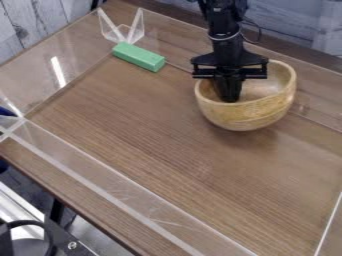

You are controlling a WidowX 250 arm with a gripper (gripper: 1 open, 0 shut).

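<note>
A tan wooden bowl (249, 109) sits at the back right of the wooden table (160, 170). The black gripper (227, 84) reaches down from the top into the bowl's left side, its lower part hidden by the near rim. It looks shut; whether anything is between its fingertips cannot be seen.
A green block (138, 56) lies at the back left, with a clear V-shaped plastic object (120, 25) behind it. Black cabling (27, 240) is at the bottom left corner. The front and middle of the table are clear.
</note>
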